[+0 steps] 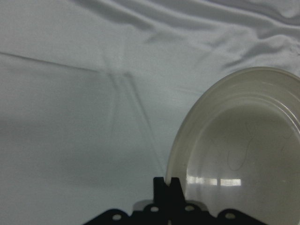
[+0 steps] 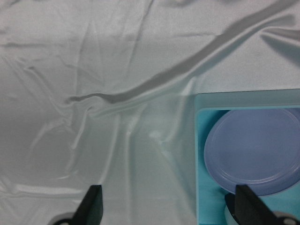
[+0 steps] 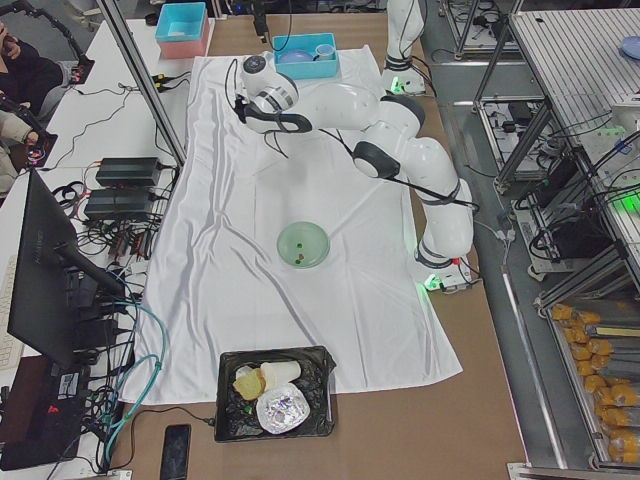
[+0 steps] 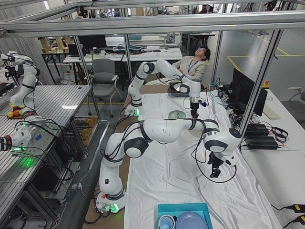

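A pale cream round plate (image 1: 243, 150) fills the right of the left wrist view, held in the air above the white cloth, with my left gripper shut on its left rim. In the camera right view my left gripper (image 4: 194, 113) hangs over the cloth near a green plate (image 4: 177, 115). My right gripper (image 4: 215, 169) stands open over the cloth; in the right wrist view a blue plate (image 2: 251, 150) lies inside the turquoise bin (image 2: 199, 164) beside it.
A black tray (image 3: 230, 420) with a foil bowl and food items stands at the near edge in the camera left view. The green plate (image 3: 303, 245) holds small bits. A monitor and electronics line one side; cloth between the plates is largely free.
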